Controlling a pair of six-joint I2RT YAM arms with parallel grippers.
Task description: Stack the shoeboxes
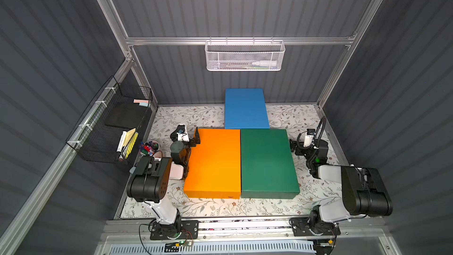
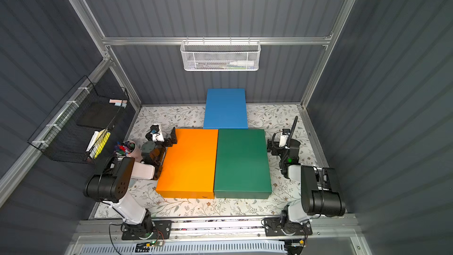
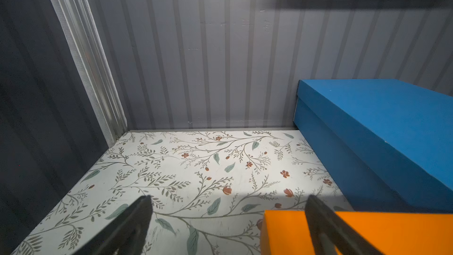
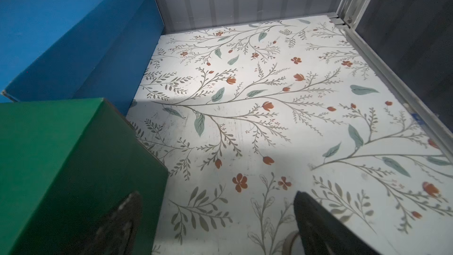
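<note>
An orange shoebox [image 1: 213, 163] and a green shoebox [image 1: 267, 160] lie flat side by side at the front of the table. Behind them, against the back wall, stands a blue shoebox [image 1: 245, 107]. My left gripper [image 1: 187, 134] is open at the orange box's far left corner; in the left wrist view one of its fingers [image 3: 332, 226] shows in front of the orange box [image 3: 401, 233]. On the other side, my right gripper [image 2: 271, 145] is open beside the green box's right edge. Nothing sits between either pair of fingers.
A pen cup [image 2: 133, 149] stands left of the left arm. On the left wall hangs a black wire basket [image 1: 113, 127] with papers; a white basket [image 1: 245, 56] hangs on the back wall. Bare table [image 4: 245, 127] lies to either side of the blue box.
</note>
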